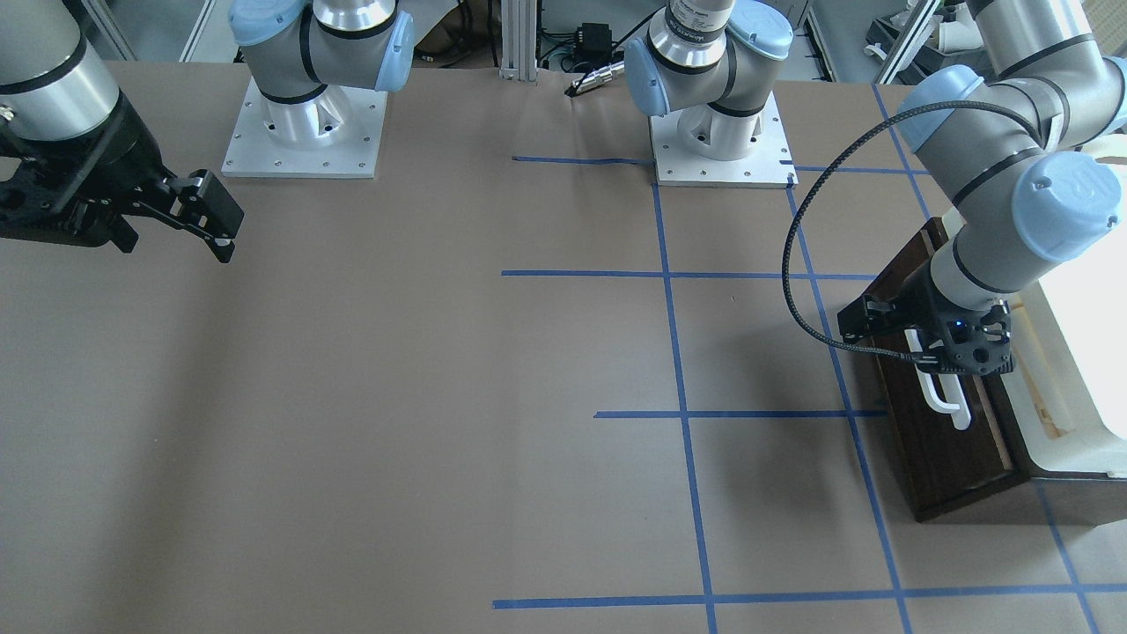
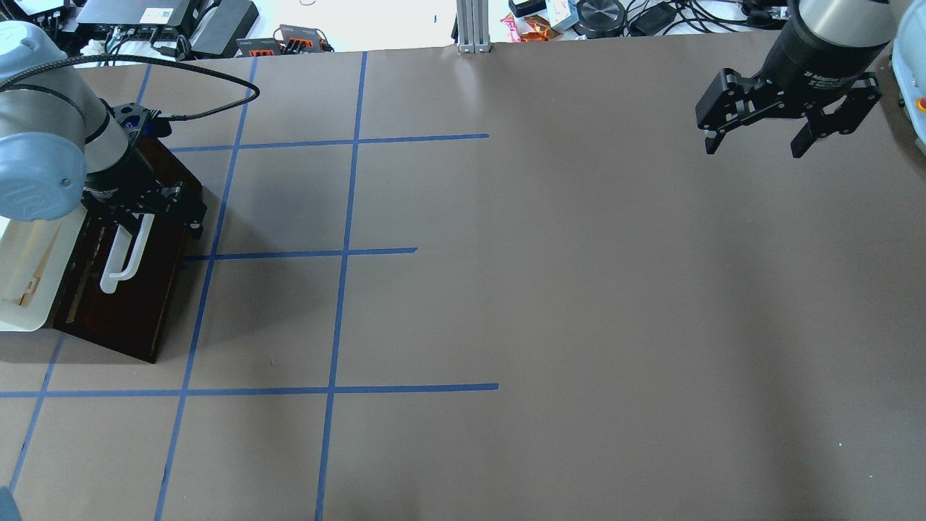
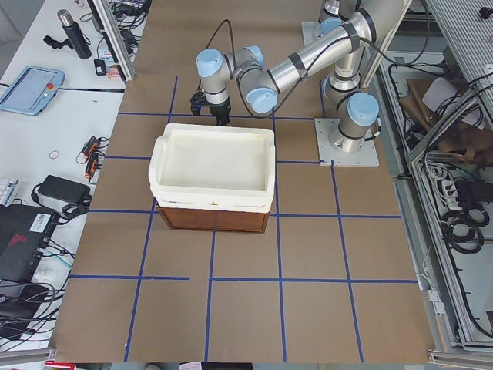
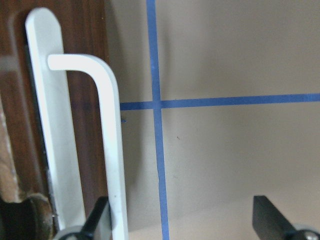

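A dark wooden box (image 1: 940,454) with a cream plastic tray (image 3: 212,166) on top stands on the taped table. Its side carries a white handle (image 4: 112,150), also visible from above (image 2: 117,260). My gripper is at that handle, fingers spread wide in the wrist view, with one finger (image 4: 95,225) against or just beside the handle's bar and the other over bare table. In the front and top views the black gripper body hides the upper part of the handle.
Another arm's black gripper (image 1: 158,211) hangs at the opposite side of the table. Further arm bases (image 1: 724,158) stand at the back. The middle of the taped table (image 2: 538,286) is clear, and a cable loops over my arm.
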